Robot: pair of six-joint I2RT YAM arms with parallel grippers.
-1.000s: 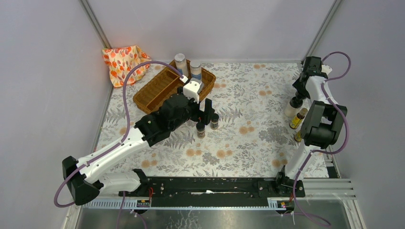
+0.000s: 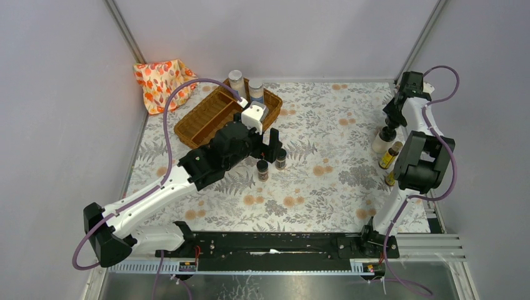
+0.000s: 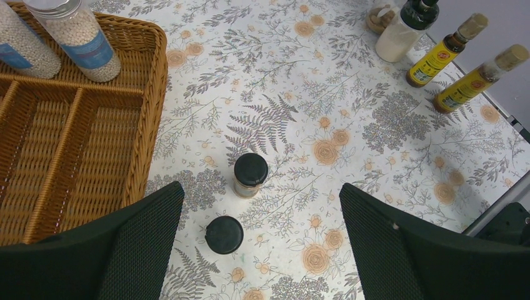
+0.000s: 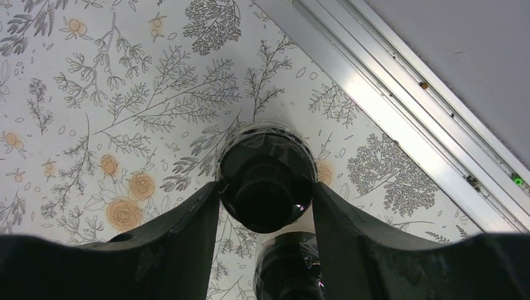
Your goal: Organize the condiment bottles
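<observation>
At the table's far right, my right gripper has its fingers [image 4: 203, 209] against opposite sides of a dark, glossy bottle cap [image 4: 265, 156]; whether they grip it cannot be told. Close by is a second black-capped bottle [image 2: 380, 141] with pale contents. Two yellow-labelled bottles [image 3: 432, 64] [image 3: 465, 90] stand in line with it. My left gripper is open and empty above two small black-capped jars [image 2: 262, 170] [image 2: 280, 159]. Left of these is a divided wicker basket [image 2: 197, 119], holding two white-lidded jars [image 2: 237, 82] [image 2: 256, 91] in its back compartment.
An orange-and-white patterned cloth bag [image 2: 164, 82] rests at the back left corner. A metal rail [image 4: 369, 106] and grey wall run close beside the right-hand bottles. The table's middle [image 2: 325, 137] is clear.
The right gripper's wrist has shifted very slightly at the far right. My left arm has moved barely at all, and the bottles, jars and basket stay in place.
</observation>
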